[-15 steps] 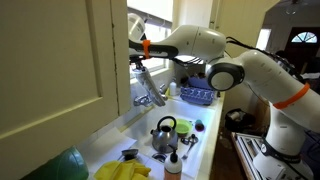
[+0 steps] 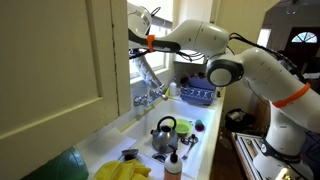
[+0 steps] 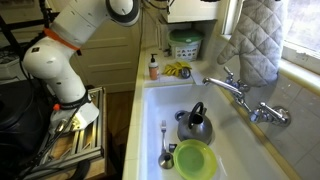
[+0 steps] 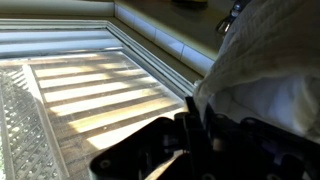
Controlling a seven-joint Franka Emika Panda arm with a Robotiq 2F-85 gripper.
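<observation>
A grey-white cloth [image 3: 252, 45] hangs at the upper right in exterior view 2, in front of the window and above the faucet. From the wrist view, pale fabric [image 4: 265, 60] runs down to a gathered corner between the dark fingertips of my gripper, which is shut on it. The hanging cloth [image 2: 150, 72] also shows beside the cabinet door in exterior view 1, below the raised arm. My gripper's fingers are hard to make out in both exterior views.
Below is a white sink [image 3: 145, 130] with a kettle [image 3: 196, 124], a green bowl [image 3: 195, 160] and cutlery. The faucet [image 3: 228, 84] stands close to the cloth. A soap bottle [image 3: 153, 67], yellow cloth [image 3: 178, 69] and basket [image 3: 185, 43] lie beyond; a cabinet door [image 2: 55, 65] blocks the left.
The arm's end has lifted slightly near the window, and the upper part of the cloth has shifted with it. The sink items have stayed in place.
</observation>
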